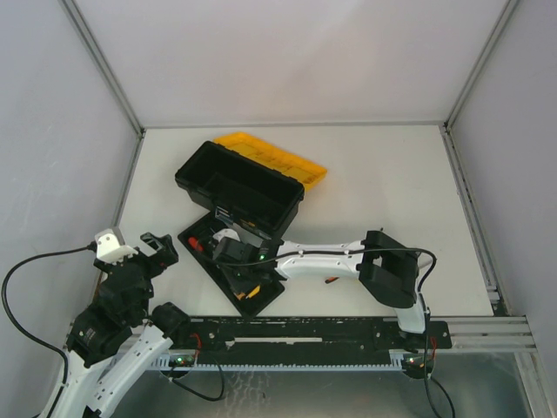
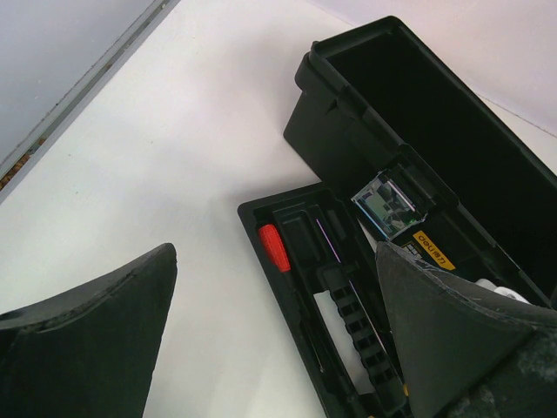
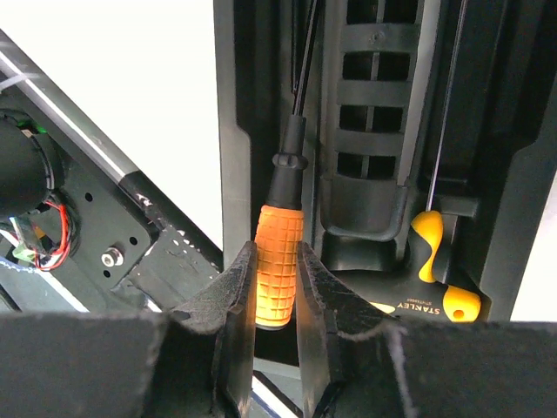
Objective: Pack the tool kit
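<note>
The black tool tray (image 1: 187, 241) lies on the table in front of the open black toolbox (image 1: 204, 178). In the right wrist view, the fingers of my right gripper stand on either side of an orange-handled screwdriver (image 3: 280, 228), which lies along the tray's edge; whether they press on it is unclear. A yellow-and-black Stanley tool (image 3: 426, 228) lies across the tray. At the tray's far end shows a red-handled screwdriver (image 2: 273, 246). My left gripper (image 1: 165, 283) is open and empty, left of the tray.
Behind the toolbox lies a yellow tray (image 1: 300, 165). A small orange-tipped item (image 1: 331, 279) lies right of the tool tray, partly under the right arm. The table's right side is mostly clear.
</note>
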